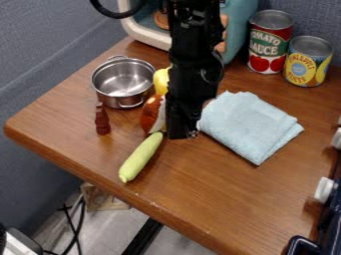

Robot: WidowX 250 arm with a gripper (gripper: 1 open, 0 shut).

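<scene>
My black gripper hangs over the middle of the table, just above and right of a yellow corn cob. Behind it and to the left are red and orange toy items and a yellow pepper, partly hidden by the arm. Something pale lies by the fingers; whether it is gripped, and how the fingers stand, is unclear.
A steel pot and small red bottle stand left. A folded blue cloth lies right. Two cans stand at the back; dark appliance edge lies far right. The front table is clear.
</scene>
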